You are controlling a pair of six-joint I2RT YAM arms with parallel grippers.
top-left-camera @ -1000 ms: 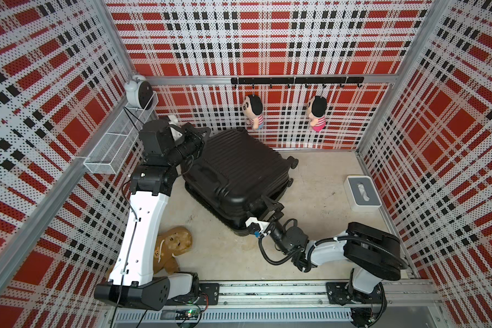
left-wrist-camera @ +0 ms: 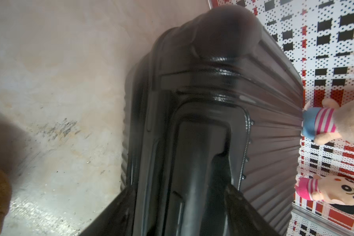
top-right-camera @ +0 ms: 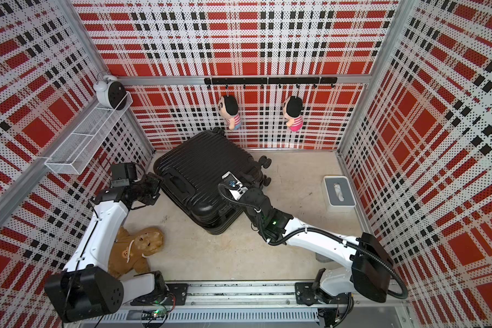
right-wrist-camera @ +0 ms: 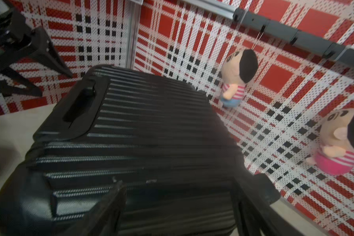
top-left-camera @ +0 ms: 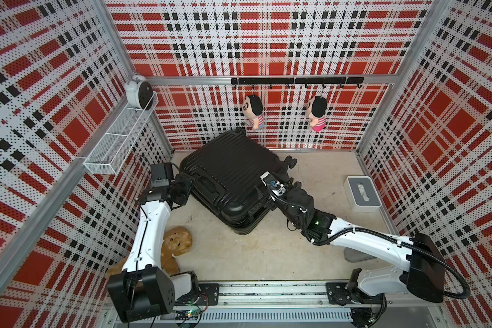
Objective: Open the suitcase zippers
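Note:
The black ribbed suitcase [top-left-camera: 232, 169] lies flat at the back of the floor, turned diagonally. Its recessed handle [left-wrist-camera: 204, 157] faces my left arm. A dark seam with fine teeth [left-wrist-camera: 133, 157] runs along its side in the left wrist view; the zipper pulls cannot be made out. My left gripper is open beside the handle end, its fingers [right-wrist-camera: 53, 61] empty and apart from the shell in the right wrist view. My right gripper stands open over the suitcase's near right part. Whether its fingers touch the shell cannot be told.
A brown plush toy [top-right-camera: 139, 246] lies by the left arm. The white tissue box [top-left-camera: 362, 194] stands at right, and a wire basket [top-left-camera: 123, 136] hangs at left. Two dolls [top-left-camera: 253, 112] hang behind. The front middle floor is clear.
The suitcase's upper shell, raised at the near side a second ago, now lies lower. My left gripper has come down and toward the front; my right gripper has moved back over the suitcase.

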